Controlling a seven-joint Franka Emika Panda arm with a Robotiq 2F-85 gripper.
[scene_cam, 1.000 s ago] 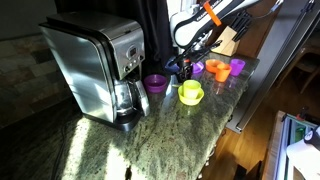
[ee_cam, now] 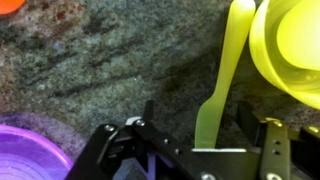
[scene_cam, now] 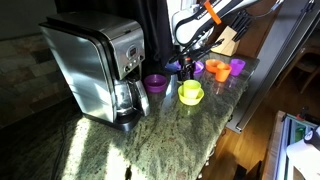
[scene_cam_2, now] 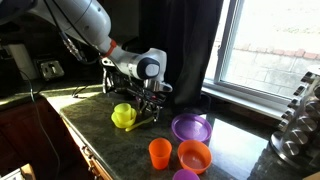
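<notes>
A yellow-green utensil with a long handle lies on the dark counter, its lower end between my gripper's fingers in the wrist view. The gripper is open, with a finger on each side of the utensil and gaps visible between. In exterior view 1 my gripper is low over the counter, just behind a yellow cup in a yellow bowl. The bowl's rim is close to the utensil on the right of the wrist view. In exterior view 2 the utensil shows beside the yellow cup.
A purple plate, an orange cup and an orange bowl stand on one side of the arm. A purple bowl and the coffee maker are on the other. The counter's front stretch is clear.
</notes>
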